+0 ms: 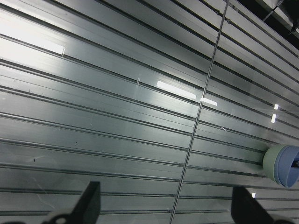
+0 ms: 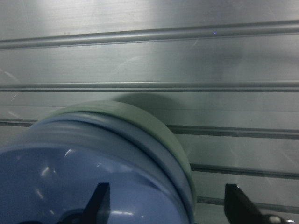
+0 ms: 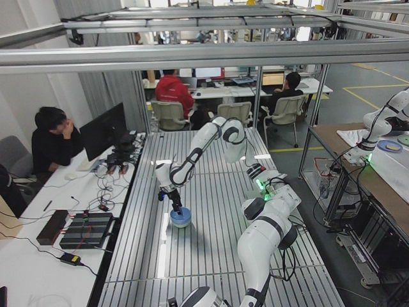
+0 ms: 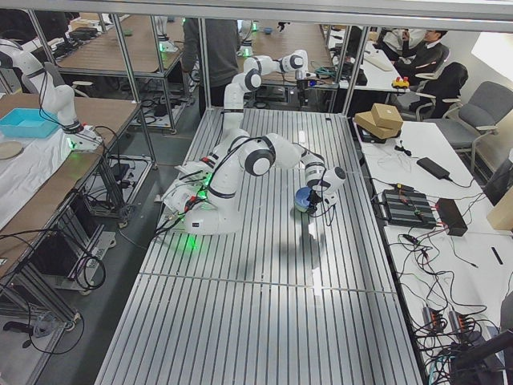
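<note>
A nested stack of blue bowls (image 3: 181, 219) over a pale green one (image 2: 112, 108) sits on the slatted metal table. My right gripper is down at the bowls, open, one finger inside the top bowl and the other outside the rim; in the camera left view it reaches the bowls from behind. My left gripper is open over bare slats, with the bowls off to the right in its wrist view; in the camera left view its arm is low in the foreground, partly out of frame.
The table (image 4: 240, 321) is otherwise clear. A white desk (image 3: 38, 275) with electronics, cables and a monitor runs along one side. Another bench (image 3: 393, 185) with an arm stands beyond the other side. Metal frame posts surround the table.
</note>
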